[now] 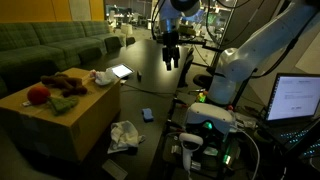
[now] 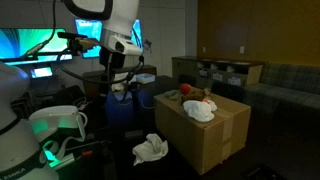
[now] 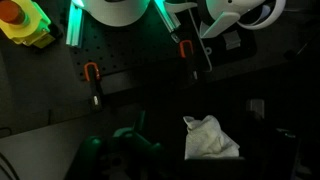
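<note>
My gripper [image 1: 166,64] hangs high above the dark surface, its fingers apart and nothing between them. From the side, in exterior view 2, the gripper [image 2: 121,94] is well above a crumpled white cloth [image 2: 150,149] and off to its left. That cloth [image 1: 125,136] lies on the dark surface beside a cardboard box. The wrist view has the cloth [image 3: 208,138] low in the frame, far beneath the dark fingers, which are hard to make out.
The cardboard box [image 2: 205,145] bears a red round object [image 1: 38,94], a brown plush toy [image 1: 65,84] and a white crumpled item [image 2: 198,110]. An open laptop [image 1: 294,97] stands at the right. In the wrist view, a yellow-and-red button box [image 3: 27,22] sits at upper left.
</note>
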